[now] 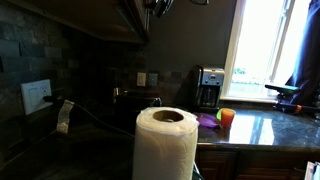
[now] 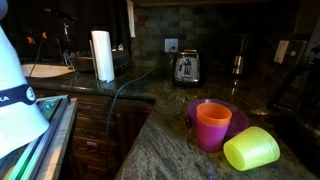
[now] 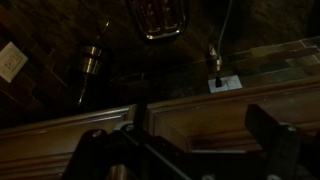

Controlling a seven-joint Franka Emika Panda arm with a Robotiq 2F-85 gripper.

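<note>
In the wrist view my gripper is open, its two dark fingers wide apart with nothing between them. Brown wooden cabinet panels (image 3: pixel 70 145) fill the view behind it. At the top edge of exterior view 1, part of the gripper (image 1: pixel 156 6) shows beside the upper cabinet (image 1: pixel 90 18). A purple bowl (image 2: pixel 238 120) rests on the counter, with an orange and pink cup (image 2: pixel 212 128) upright at it. Beside them a yellow-green cup (image 2: pixel 251 149) lies tipped on its side. The gripper is far from these and touches none of them.
A paper towel roll (image 1: pixel 165 150) stands close to exterior view 1's camera. At the wall are a toaster (image 2: pixel 187 67) and a coffee maker (image 1: pixel 209 88). A cable (image 2: pixel 122 88) trails over the counter. The counter (image 1: pixel 270 132) below the window is mostly bare.
</note>
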